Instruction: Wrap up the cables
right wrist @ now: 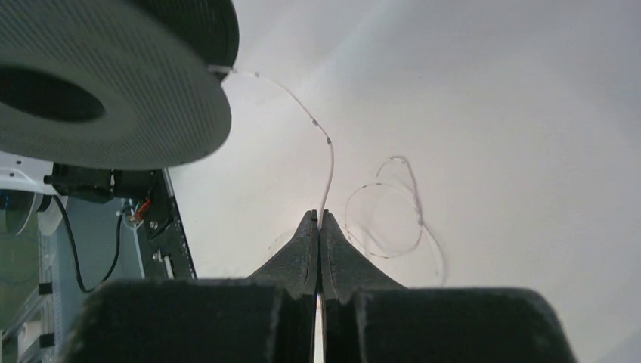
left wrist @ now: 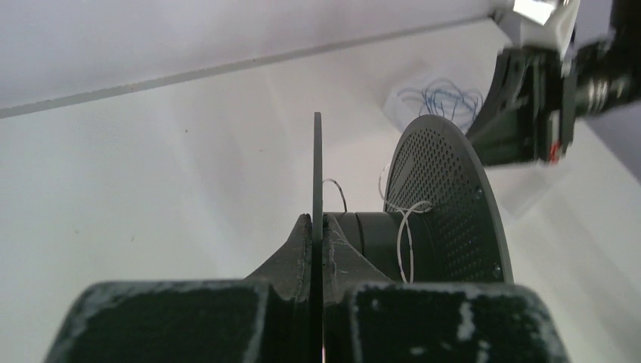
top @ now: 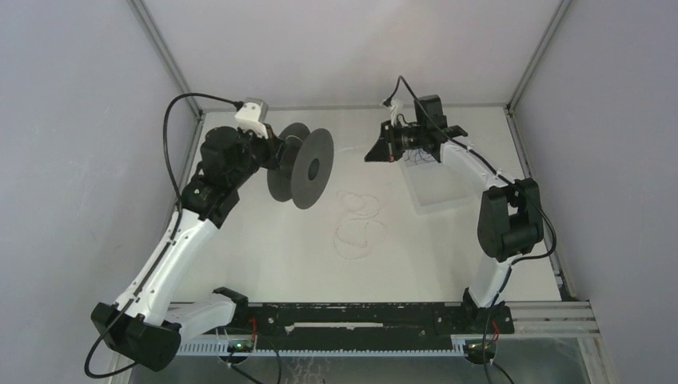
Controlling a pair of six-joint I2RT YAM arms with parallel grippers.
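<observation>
A dark grey spool (top: 322, 152) with two wide discs is at the left of the middle in the top view. My left gripper is shut on the spool's near disc, seen edge-on as a thin dark strip in the left wrist view. Some pale cable (left wrist: 404, 242) lies round the core. In the right wrist view the pale cable (right wrist: 330, 155) runs from between the discs to my right gripper, whose closed fingertips pinch it. More of that cable lies in loose loops (right wrist: 421, 219) on the table. From above, the right gripper is to the spool's right.
A clear bin (top: 440, 206) stands on the right, partly beneath the right arm, with a tangled blue cable (left wrist: 446, 100) inside. A grey wall closes the far edge of the table. The white surface is bare around the loops.
</observation>
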